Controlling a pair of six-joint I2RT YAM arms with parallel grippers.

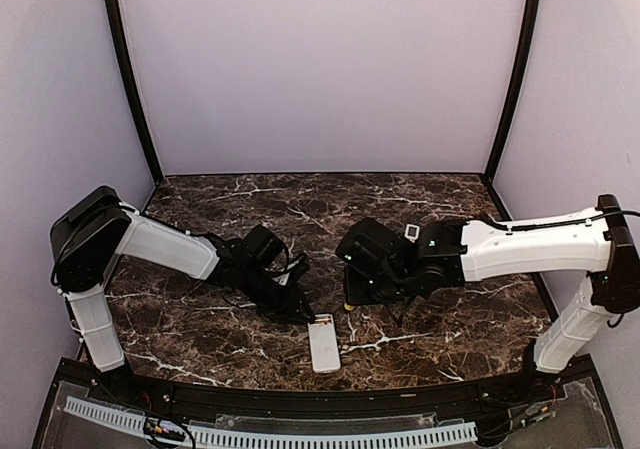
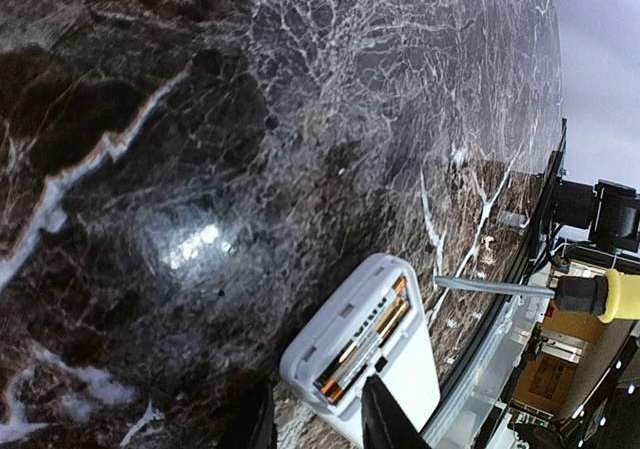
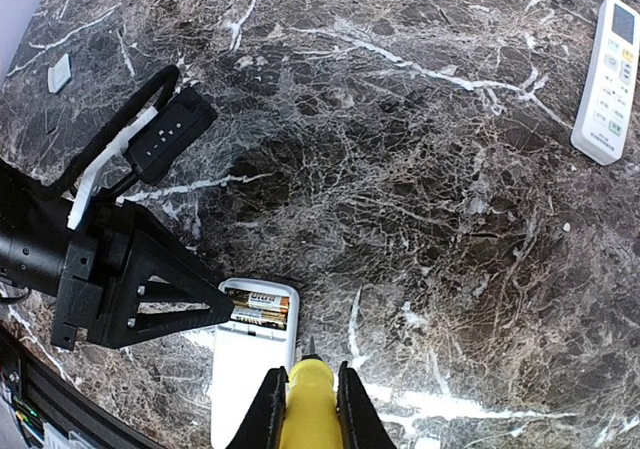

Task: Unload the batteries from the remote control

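Note:
The white remote control [image 1: 324,347] lies back up at the front middle of the table. In its open compartment, batteries [image 3: 258,308] lie side by side, seen in the right wrist view. My left gripper is part open at the compartment end of the remote, nothing visibly held. One of its fingertips [image 3: 222,307] reaches the compartment's left edge; whether it touches a battery is unclear. Shut on the yellow handle of a screwdriver [image 3: 311,409], my right gripper is right of the remote. The metal shaft [image 2: 495,286] shows apart from the batteries in the left wrist view.
A second white remote with a screen and buttons [image 3: 608,84] lies off to the far right. A small white piece [image 3: 60,73] is on the marble table at upper left in the right wrist view. Bare tabletop [image 3: 430,229] spreads between them.

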